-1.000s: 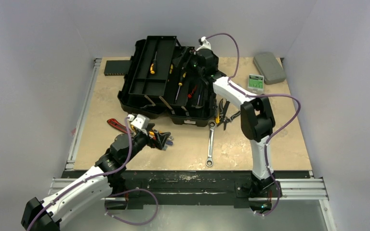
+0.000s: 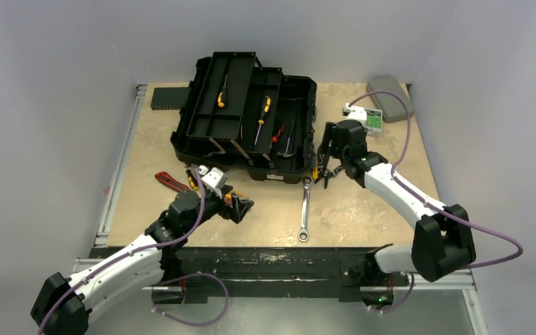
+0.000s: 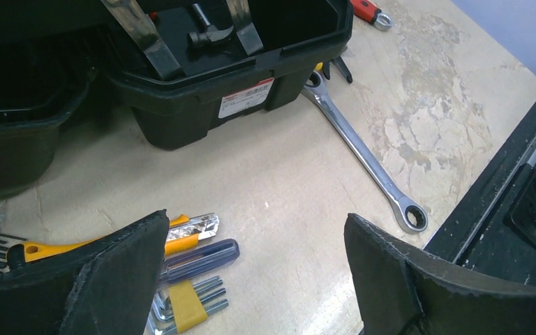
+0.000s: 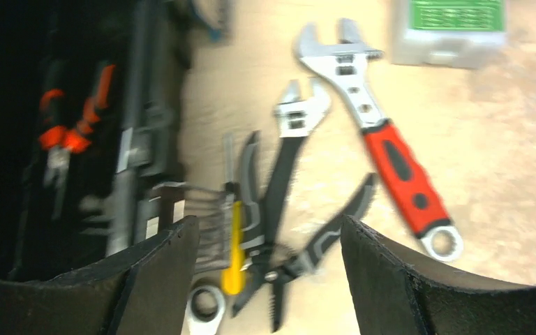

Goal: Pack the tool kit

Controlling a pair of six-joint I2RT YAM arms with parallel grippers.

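Observation:
The black toolbox (image 2: 296, 91) stands open at the back, with screwdrivers in its trays and red-handled tools inside. My open left gripper is above a utility knife (image 3: 199, 227), a blue-handled tool (image 3: 206, 259) and hex keys (image 3: 188, 307), fingers empty. My right gripper is open at the box's right side, over pliers, a yellow-handled screwdriver (image 4: 234, 262), a black adjustable wrench (image 4: 285, 160) and a red-handled wrench (image 4: 405, 174); the right wrist view is blurred. A ratchet wrench (image 3: 359, 146) lies in front of the box.
A grey case (image 2: 389, 98) and a green-topped box (image 4: 453, 17) are at the back right, a dark flat case (image 2: 169, 98) at the back left. The front middle and front right of the table have free room. Walls border the sides and back.
My right arm has swung out of the toolbox to the right and down over the loose tools. My left gripper has shifted slightly to the right.

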